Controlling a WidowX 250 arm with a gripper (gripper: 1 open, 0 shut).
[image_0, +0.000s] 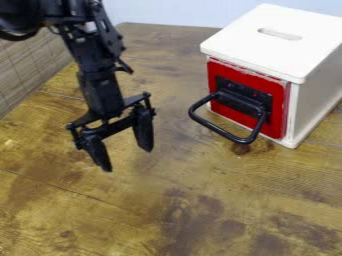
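My black gripper hangs open above the wooden floor at the left middle, its fingers apart with nothing between them. To its right stands a white box with a red front panel and a black handle that sticks out toward my gripper, with a gap between the two.
The wooden surface is bare in front and behind the gripper. A beige tiled edge runs along the far left, and a pale wall lies at the back.
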